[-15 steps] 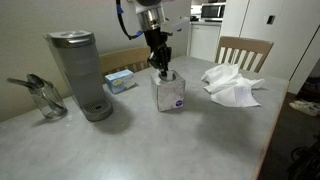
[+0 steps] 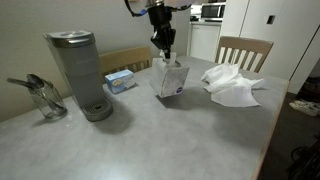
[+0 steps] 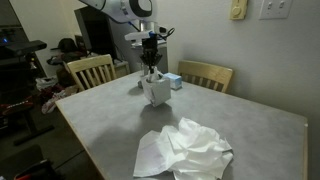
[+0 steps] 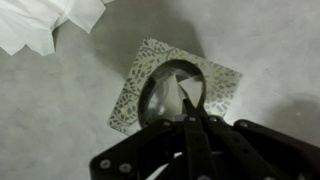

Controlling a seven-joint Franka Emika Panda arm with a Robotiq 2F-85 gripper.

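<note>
The tissue box [image 2: 173, 83], a patterned cube, hangs tilted below my gripper [image 2: 167, 54] in exterior view 1. Between them runs a narrow piece of white tissue [image 2: 171, 62]. In exterior view 2 the box [image 3: 158, 93] also leans under the gripper [image 3: 151, 70]. From the wrist, the box top [image 4: 126, 108] shows with its dark oval opening, and white tissue [image 4: 171, 98] rises from inside toward my fingertips. The fingers are shut on that tissue; the exact pinch is dark and partly hidden. Whether a box edge still touches the table, I cannot tell.
Crumpled white tissues [image 2: 232, 86] lie on the table to the right. A grey cylindrical machine [image 2: 82, 75], a glass with utensils [image 2: 46, 98] and a small blue box [image 2: 121, 81] stand at left. The near table [image 2: 150, 145] is bare.
One second ago the box stood upright on the table with the gripper low over it. The gripper has since risen, and the box has tilted and come up with it.
</note>
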